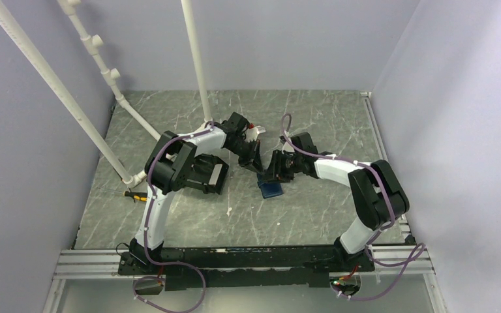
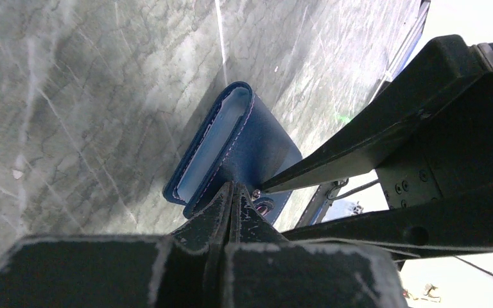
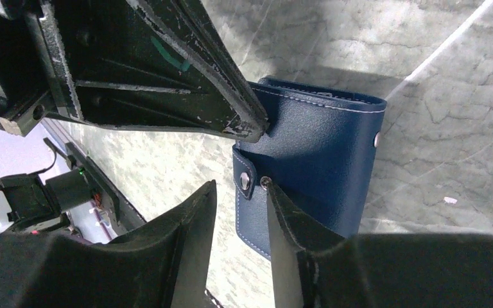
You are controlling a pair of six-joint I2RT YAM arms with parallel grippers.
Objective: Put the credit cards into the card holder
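Note:
A navy leather card holder [image 1: 271,188] with snap button and stitching lies on the grey marble table [image 1: 319,208], between my grippers. My left gripper is shut, its tips at the holder's near face, nothing visible between them. In the right wrist view, the holder [image 3: 318,154] shows its strap and snap beside the tips of my right gripper, which stands part open over it. The other arm's black finger presses near the holder's upper left there. No credit cards can be clearly made out.
A black box [image 1: 205,179] sits left of the holder, with an orange-handled tool [image 1: 136,195] beyond it. White pipes [image 1: 124,173] stand at the left and back. The table's right and front areas are clear.

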